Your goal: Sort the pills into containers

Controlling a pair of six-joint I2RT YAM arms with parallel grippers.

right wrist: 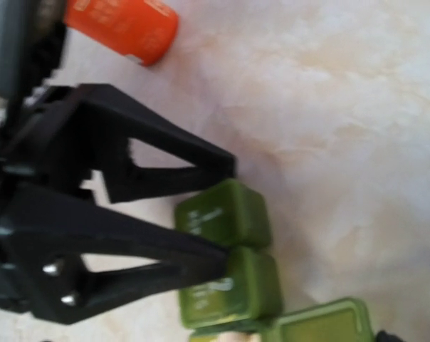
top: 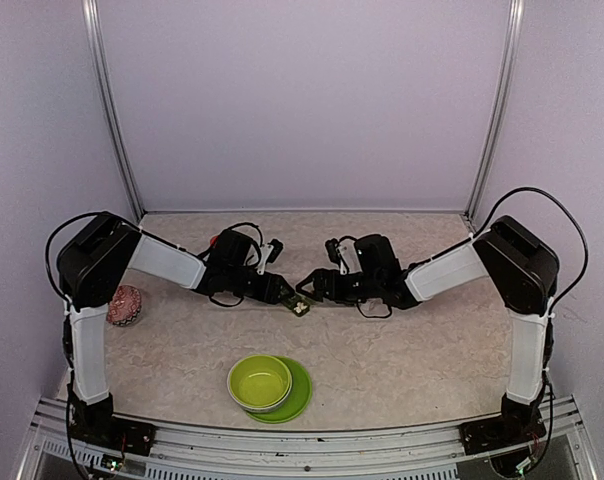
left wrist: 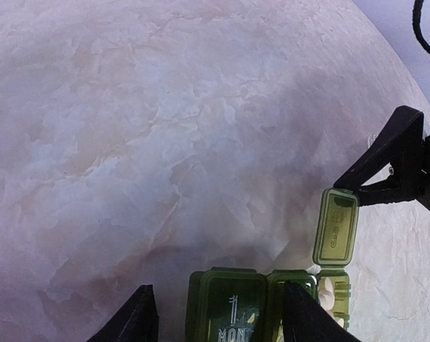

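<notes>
A green pill organizer [top: 298, 305] lies mid-table between the grippers. Its MON compartment [left wrist: 229, 306] is closed; one lid [left wrist: 335, 228] stands raised over a compartment holding pale pills [left wrist: 326, 288]. My left gripper is parted around the near end of the organizer, low in its own view. My right gripper, seen in the left wrist view at the upper right, has its fingertips [left wrist: 350, 189] at the top of the raised lid. In the right wrist view my left gripper's fingers [right wrist: 172, 253] are apart, over the organizer's closed lids.
An orange can [right wrist: 126, 28] lies at the back left, mostly hidden in the top view. A patterned red bowl [top: 123, 304] sits at the left edge. A lime bowl [top: 259, 378] rests on a green plate [top: 297, 400] at the front. The right of the table is clear.
</notes>
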